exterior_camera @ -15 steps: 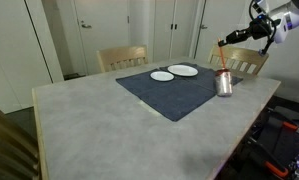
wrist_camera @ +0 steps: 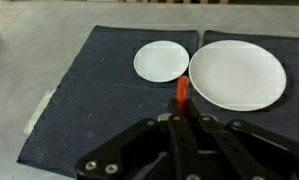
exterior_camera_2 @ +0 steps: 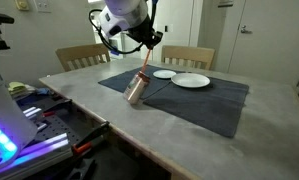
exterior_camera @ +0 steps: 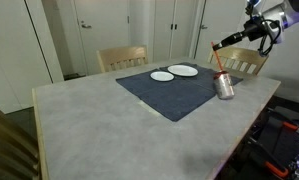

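A thin orange-red stick [exterior_camera: 217,60] is held by my gripper [exterior_camera: 215,46], which is shut on its upper part. In exterior view 2 the stick [exterior_camera_2: 146,57] slants down toward a silver, can-like cup [exterior_camera_2: 136,91] standing tilted-looking near the table's edge. The stick's lower end is at the cup's mouth; whether it is inside cannot be told. Exterior view 1 shows the same cup [exterior_camera: 224,87] below the gripper. From the wrist, a short red length of the stick [wrist_camera: 182,88] shows beyond the dark fingers, and the cup is out of sight.
A small white plate [wrist_camera: 161,61] and a larger white plate [wrist_camera: 238,75] lie on a dark mat [wrist_camera: 84,115]. Chairs stand around the table [exterior_camera: 99,125]. Much of the tabletop on the left in exterior view 1 is bare.
My gripper has shifted slightly left and a little lower in exterior view 1, the stick moving with it. The plates and mat have stayed put.
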